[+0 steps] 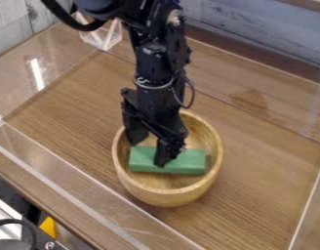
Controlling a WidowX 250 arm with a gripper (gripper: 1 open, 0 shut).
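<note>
A round wooden bowl (174, 193) sits in the middle of the table, with a green rectangular block (174, 166) lying in it. My black gripper (149, 145) reaches down into the bowl from above, open, its fingers just over and at the upper edge of the green block. The arm hides the back part of the bowl.
The wooden table is mostly clear to the left and right of the bowl. A clear plastic object (102, 35) stands at the back left, near the wall. Cables and a small yellow item (48, 227) are at the lower-left edge.
</note>
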